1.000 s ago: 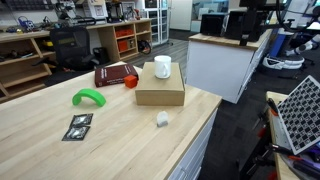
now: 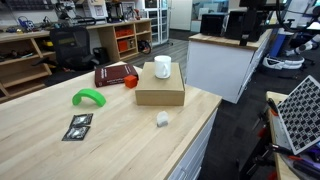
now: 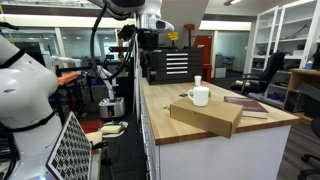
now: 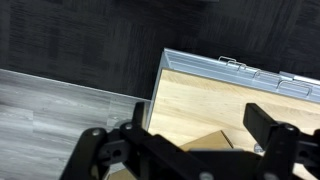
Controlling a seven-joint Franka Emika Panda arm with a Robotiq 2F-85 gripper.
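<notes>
In the wrist view my gripper stands open, its two dark fingers wide apart and nothing held between them. Below it are the table's edge and the corner of a cardboard box (image 4: pixel 207 143). From the side, the gripper (image 3: pixel 147 67) hangs high beyond the end of the table, clear of everything on it. A white mug (image 2: pixel 162 67) rests upright on top of the closed box (image 2: pixel 160 98). Beside the box lie a small red object (image 2: pixel 130 81) and a dark red book (image 2: pixel 115 75).
Nearer the camera, a green arch-shaped piece (image 2: pixel 89 97), black packets (image 2: pixel 77 127) and a small white object (image 2: pixel 162 118) lie spread on the wooden table (image 2: pixel 105 155). Much of the left tabletop is free. Past the table's edge there is open floor.
</notes>
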